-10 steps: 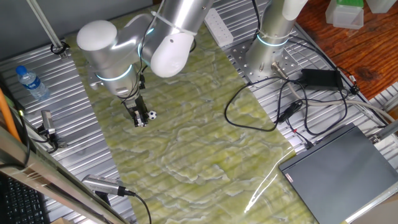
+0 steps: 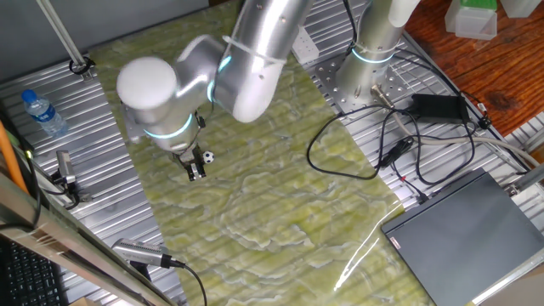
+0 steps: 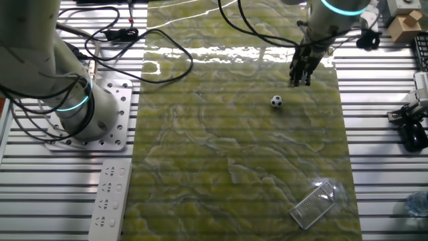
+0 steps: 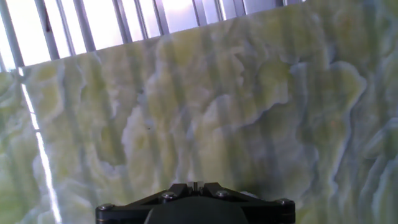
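Observation:
A small black-and-white ball (image 3: 276, 101) patterned like a football rests on the green marbled mat. Exterior view 1 also shows the ball (image 2: 209, 157), close to my gripper (image 2: 196, 175). In exterior view 2, the gripper (image 3: 299, 82) hangs to the right of the ball, apart from it. At the bottom of the wrist view the gripper is shut, its fingertips together and nothing visible between them. Just behind its right side only a pale sliver peeks out, probably the ball.
A clear, grater-like flat object (image 3: 314, 204) lies on the mat's right side. Black cables (image 2: 319, 161) loop onto the mat near the arm's base. A laptop (image 2: 467, 238) covers one corner, and a bottle (image 2: 44, 113) stands off the mat. Much of the mat is bare.
In exterior view 1 the gripper has shifted slightly down and right, and the upper arm has swung right. The ball stays in the same place.

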